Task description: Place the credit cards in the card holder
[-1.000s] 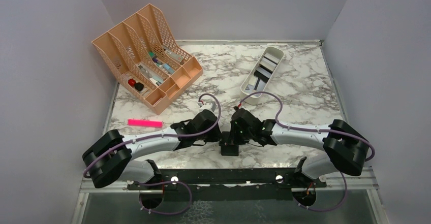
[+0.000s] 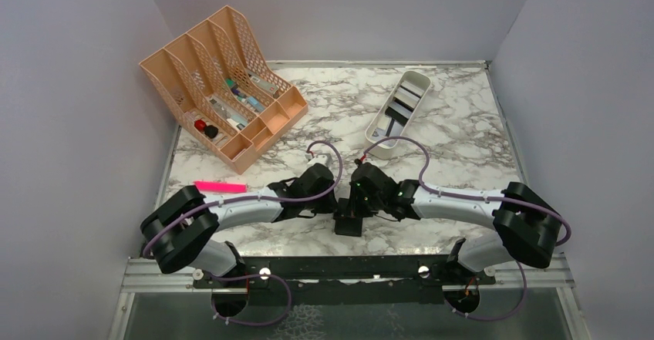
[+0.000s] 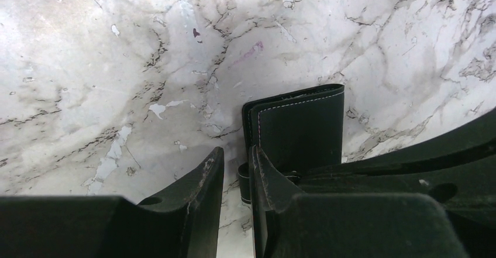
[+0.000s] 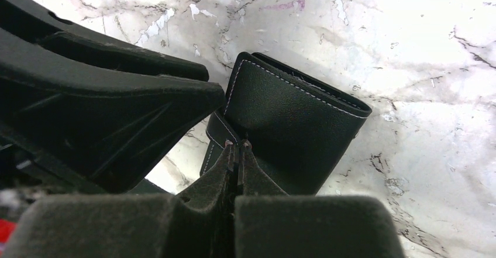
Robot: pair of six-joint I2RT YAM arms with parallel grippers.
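Observation:
The black card holder (image 2: 348, 227), with light stitching along its edges, lies on the marble table near the front centre. In the left wrist view its flap strip (image 3: 244, 183) reaches the gap of my left gripper, whose fingers stand apart at the holder's left edge. My right gripper is shut with its tips against the holder's face, beside the folded strip (image 4: 221, 130); nothing shows clearly between them. The holder's top opening (image 4: 310, 82) looks like a narrow dark slit. No credit card can be made out at the holder.
Behind the arms, a white tray (image 2: 426, 85) contains several flat white, grey and black pieces. At the back left stands an orange compartment rack (image 2: 252, 159) with small items. A pink strip (image 2: 220, 187) lies by the left arm. Bare table separates rack and tray.
My left arm has shifted right, bringing its gripper closer to the holder. The right arm and the holder have barely moved.

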